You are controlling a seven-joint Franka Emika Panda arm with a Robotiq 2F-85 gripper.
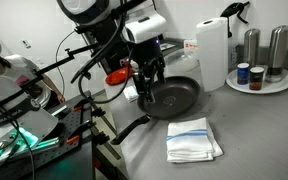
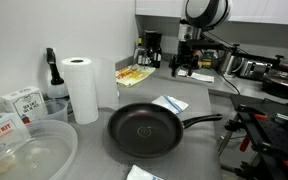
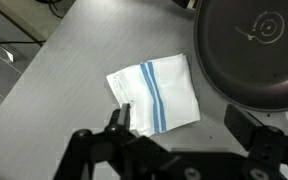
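Observation:
My gripper (image 1: 148, 82) hangs above the work surface, its fingers open and empty. In exterior view 1 it overlaps the rim of the black pan (image 1: 174, 100). A folded white cloth with blue stripes (image 1: 192, 140) lies flat in front of the pan. From the wrist view, this cloth (image 3: 156, 93) is beyond the fingers (image 3: 119, 120) and apart from them, with the pan (image 3: 249, 50) to its right. A second folded white cloth (image 1: 131, 92) lies behind the pan, partly covered by the gripper. In exterior view 2 the dark gripper (image 2: 181, 68) is small, high at the back.
A paper towel roll (image 1: 212, 55) stands behind the pan, near a clear plastic bowl (image 2: 29, 150). To the right, a white plate (image 1: 284, 86) holds jars and two metal grinders. A red dish (image 1: 117, 76) sits at the back left. The right front surface is clear.

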